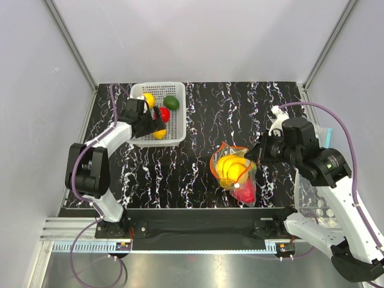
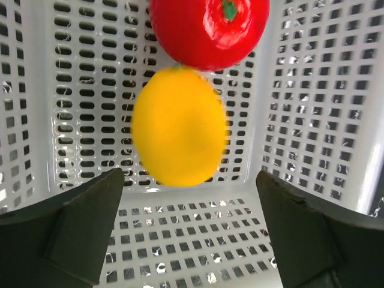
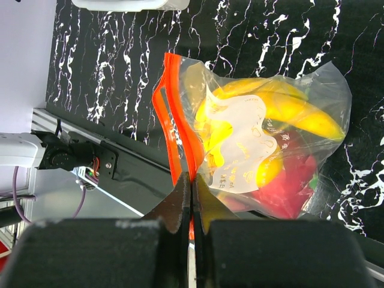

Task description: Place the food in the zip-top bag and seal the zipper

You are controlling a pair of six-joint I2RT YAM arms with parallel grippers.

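Observation:
My left gripper (image 1: 155, 119) is open over the white perforated basket (image 1: 179, 135); in the left wrist view a yellow fruit (image 2: 179, 129) lies on its floor between the open fingers, below a red tomato (image 2: 210, 27). A green avocado (image 1: 171, 102) and another yellow fruit (image 1: 148, 99) also sit there. The zip top bag (image 1: 234, 174), orange-rimmed, holds bananas and other yellow and red food on the table. My right gripper is shut on the bag's orange zipper edge.
The dark marbled table (image 1: 210, 108) is clear at the back centre. More clear bags or packaging (image 1: 312, 198) lie at the right edge, partly behind the right arm.

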